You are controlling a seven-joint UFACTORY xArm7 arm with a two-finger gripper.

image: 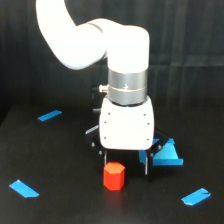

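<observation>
A red block (114, 176) sits on the black table, low and a little left of centre in the camera view. Right above and behind it is the white hand of my gripper (126, 166), pointing down. Its dark fingers stand apart, one near the block's left side and the other well to its right, so the gripper looks open. The block overlaps the space under the hand. Whether it touches a finger cannot be told against the dark background.
A blue piece (168, 153) lies just right of the hand, partly covered by it. Strips of blue tape mark the table at the back left (49, 115), front left (24, 188) and front right (196, 197). Bare table surrounds the block in front.
</observation>
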